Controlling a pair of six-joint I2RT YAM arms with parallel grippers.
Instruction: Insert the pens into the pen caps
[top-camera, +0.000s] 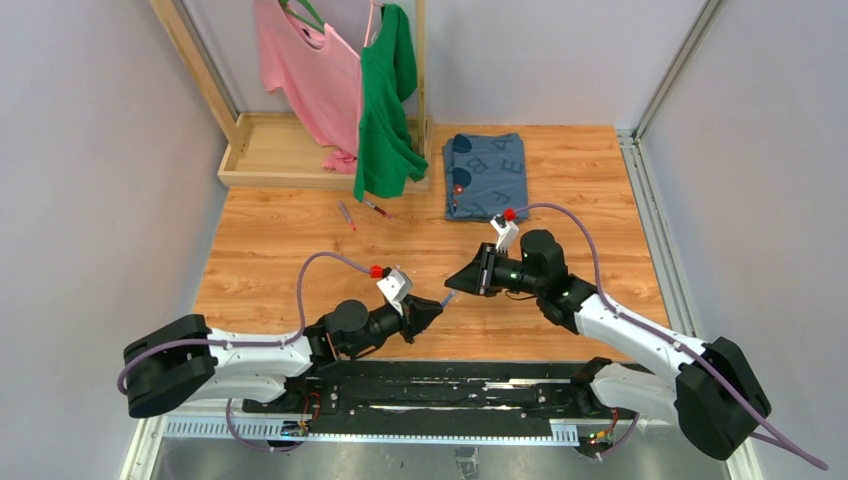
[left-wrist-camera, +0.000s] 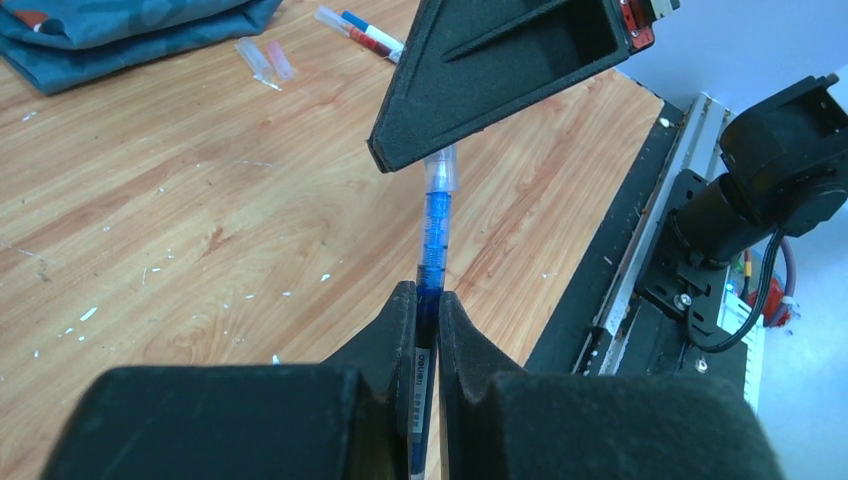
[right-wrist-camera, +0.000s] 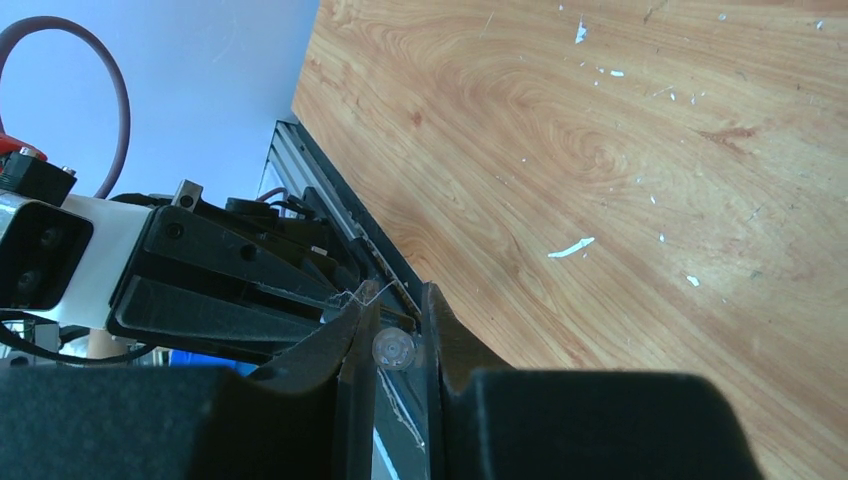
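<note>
My left gripper (top-camera: 436, 306) is shut on a blue pen (left-wrist-camera: 432, 240), which points up towards my right gripper (top-camera: 452, 282). In the left wrist view a clear cap (left-wrist-camera: 441, 170) sits at the pen's top end, just under the right gripper's fingertips; whether the pen is fully inside it I cannot tell. My right gripper is shut on the cap, seen end-on as a clear ring (right-wrist-camera: 393, 348). Behind, red pens (top-camera: 346, 216) and loose caps (left-wrist-camera: 255, 62) lie on the table.
A folded blue cloth (top-camera: 490, 180) lies at the back right. A wooden rack (top-camera: 255, 170) with pink and green shirts stands at the back left. The table around the two grippers is mostly clear.
</note>
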